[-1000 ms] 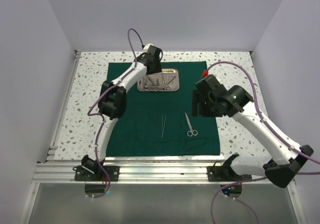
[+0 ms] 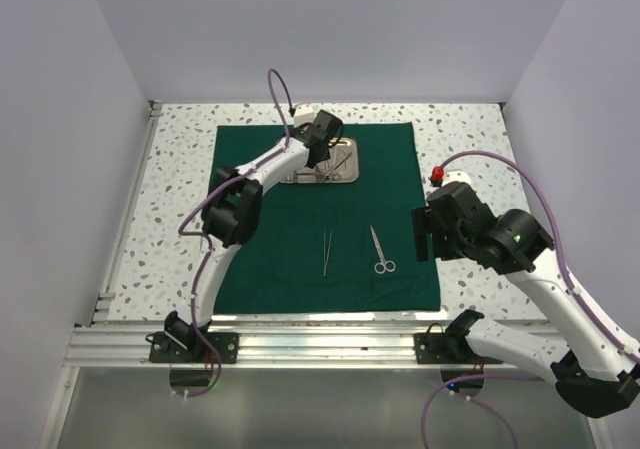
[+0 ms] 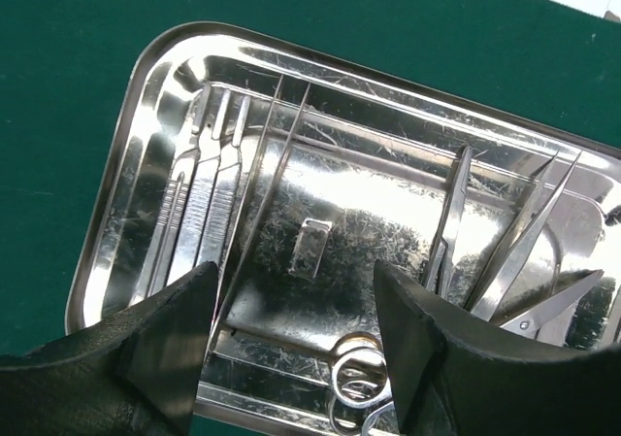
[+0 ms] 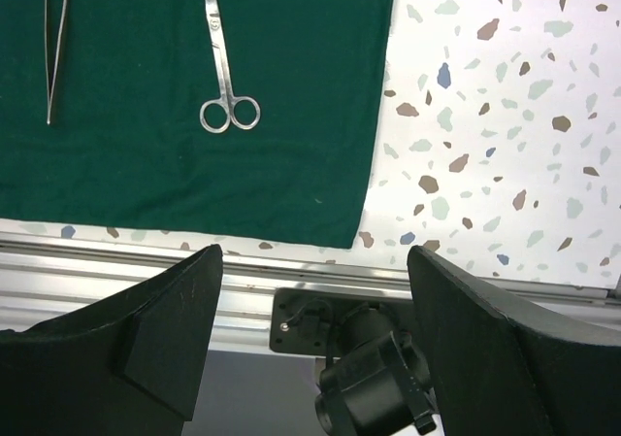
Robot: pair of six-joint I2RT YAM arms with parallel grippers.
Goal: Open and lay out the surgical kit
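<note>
Above the metal tray point(image 3: 340, 213) my left gripper stands part open, pointing down, with nothing between its fingers. Inside the tray, scalpel handles point(image 3: 199, 198) lie side by side at the left, and thin tweezers point(image 3: 257, 203) lie next to them. Toward the right are a bent-tipped tool point(image 3: 451, 218), pointed tweezers point(image 3: 524, 232) and ringed scissors point(image 3: 359, 368). My right gripper is open and empty, off the cloth's right side. Scissors point(image 2: 380, 252) and a pair of tweezers point(image 2: 327, 253) lie apart on the green cloth.
The green cloth point(image 2: 285, 289) covers the middle of the speckled table point(image 2: 465, 129). Its lower left and upper right stretches are bare. A metal rail point(image 2: 330, 341) runs along the front edge.
The left gripper has shifted right and slightly nearer, over the tray. My right arm has drawn back to the right and toward the front. The laid-out scissors and tweezers have not moved.
</note>
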